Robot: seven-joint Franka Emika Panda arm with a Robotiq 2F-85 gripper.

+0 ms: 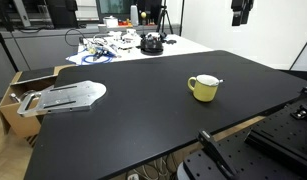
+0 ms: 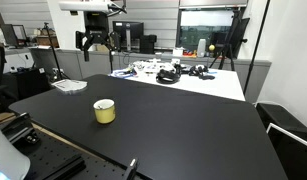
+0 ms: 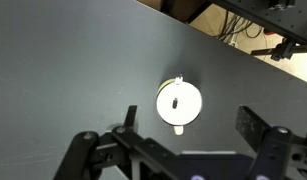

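A yellow mug with a white inside stands upright on the black table; its handle is to the left in exterior view 1. From above, in the wrist view, the mug shows a round white inside with a small dark mark, which I cannot identify. A small pale tip juts out beside its rim. High over the table, my gripper hangs open and empty, well clear of the mug. Its two fingers appear on either side of the mug in the wrist view, without touching it.
A flat silver plate-like object lies at the table's left end in exterior view 1. Most of the tabletop around the mug is bare. Behind the table is a white surface cluttered with cables and gear.
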